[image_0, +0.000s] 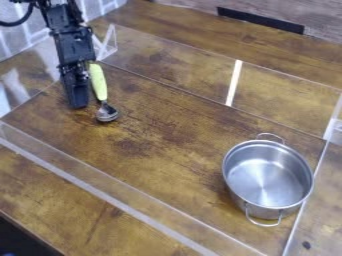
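My gripper (79, 98) is low at the left of the board, beside a spoon with a pale yellow-green handle (98, 80) and a steel bowl end (107, 113). The spoon lies just to the right of the fingers, very near them; whether they touch it is hard to tell. The gripper looks shut, with nothing clear between its fingers, though the dark fingers are small in view.
A steel pot (267, 175) with two handles sits at the right. The middle of the wooden surface (167, 150) is clear. Clear strips or edges border the working area.
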